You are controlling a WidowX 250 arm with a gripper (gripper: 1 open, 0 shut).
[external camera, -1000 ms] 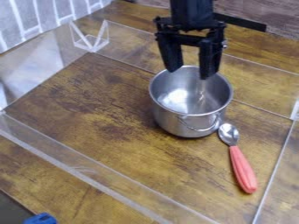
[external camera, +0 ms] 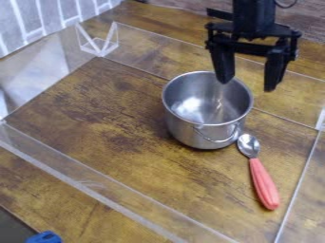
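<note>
A black gripper hangs at the top right of the camera view, open, its two fingers apart above the right rear of a steel pot, with nothing visible between them. The pot stands upright on the wooden surface and looks empty. To its right lies a metal spoon with a red handle, bowl end toward the back.
Clear plastic edging borders the wooden board. A grey surface with white lines is at the back left. A small blue object sits at the bottom left corner. The board's left part is clear.
The gripper has moved right, from over the pot's middle to over its right rear side, and slightly toward the viewer. The pot and spoon have not visibly moved.
</note>
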